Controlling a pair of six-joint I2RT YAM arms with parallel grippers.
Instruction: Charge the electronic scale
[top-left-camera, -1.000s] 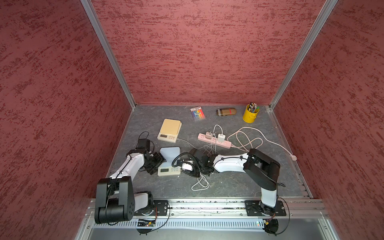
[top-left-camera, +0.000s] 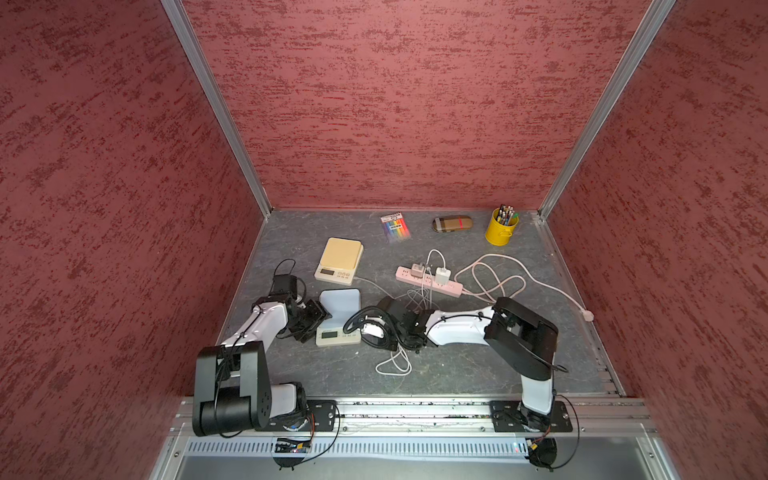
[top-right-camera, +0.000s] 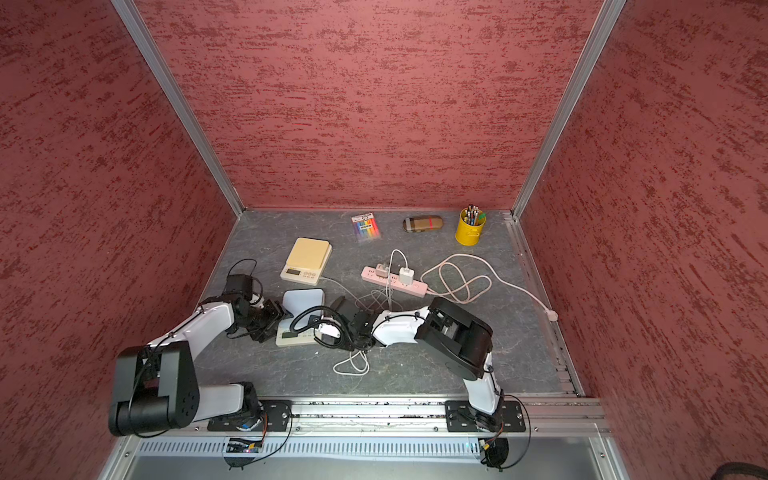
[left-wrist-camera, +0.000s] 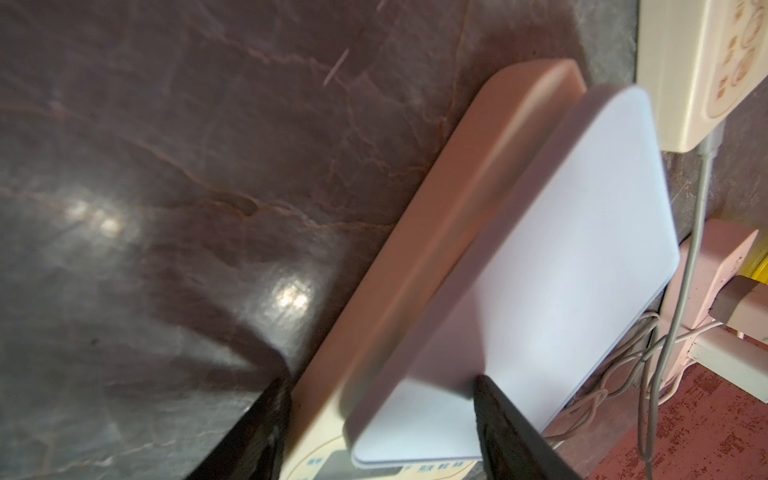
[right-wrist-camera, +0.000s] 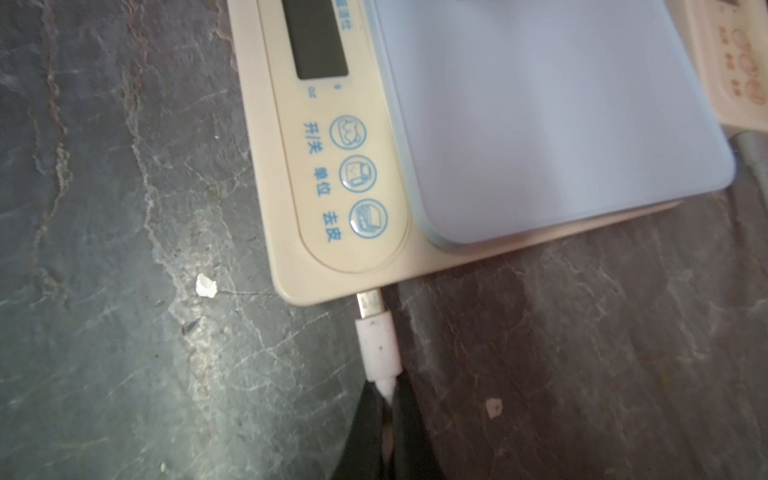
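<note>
The blue-topped cream scale (top-left-camera: 341, 301) lies on the table between my two grippers. In the right wrist view a white cable plug (right-wrist-camera: 378, 345) points at the scale's side edge, its metal tip partly showing and its front end at the edge; how deep it sits cannot be told. My right gripper is shut on the cable just behind the plug. My left gripper is part open at the scale's opposite end, one finger (left-wrist-camera: 260, 432) beside the scale and the other over its blue platform. Whether they touch it is unclear.
A second, yellow-topped scale (top-left-camera: 341, 256) with a cable attached lies just behind. The pink power strip (top-left-camera: 416, 277) holds white adapters (top-left-camera: 442, 276) and cables. Slack cable (top-left-camera: 393, 368) loops in front of my right gripper. Markers, a case and a yellow pen bucket (top-left-camera: 499, 233) stand at the back.
The blue-topped scale has shifted slightly away from the table's front edge. The slack cable loop has drifted a little left and back. My left arm has moved slightly; so has the right arm.
</note>
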